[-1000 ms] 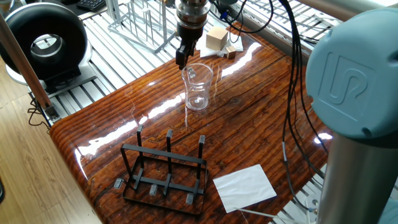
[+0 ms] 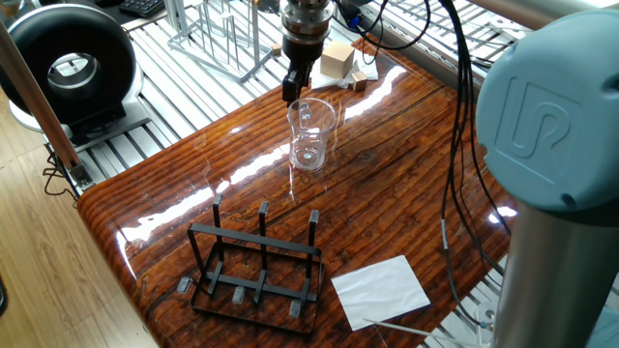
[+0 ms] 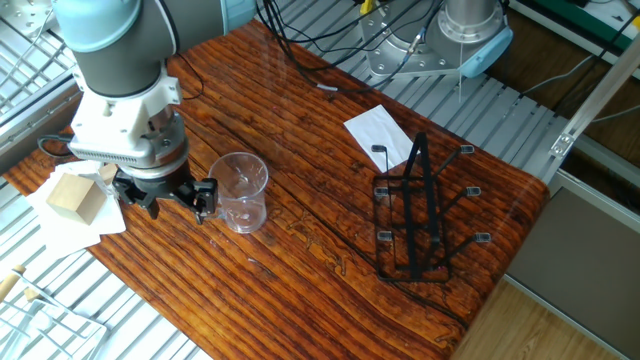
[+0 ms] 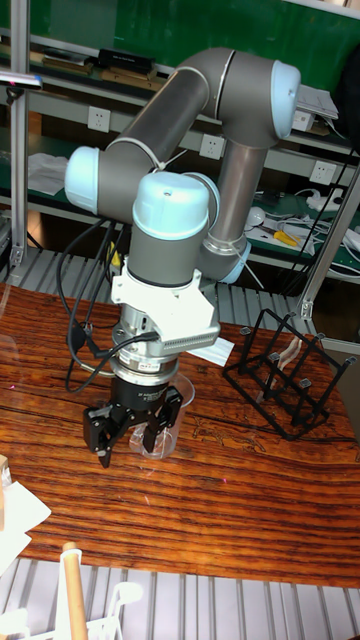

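A clear, empty-looking cup (image 3: 243,207) stands on the wooden table. My gripper (image 3: 178,210) points down right beside it, its two black fingers (image 4: 102,439) spread wide with nothing visible between them. In exterior view 2 the nearer finger is at the cup's rim; whether the two touch I cannot tell. From exterior view 3, the cup (image 4: 170,432) is partly hidden behind the right-hand finger. A black metal rack (image 2: 256,280) with upright prongs sits across the table from the gripper.
A white sheet (image 2: 381,292) lies flat near the rack. Wooden blocks (image 3: 77,198) rest on white paper at the table's edge, close to the gripper. Black cables (image 2: 462,116) hang beside the arm. Bare tabletop (image 3: 310,250) lies between cup and rack.
My gripper has shifted slightly to the right in exterior view 1. The cup's rim also sits a little further right, while its base has hardly moved. The rack is unchanged.
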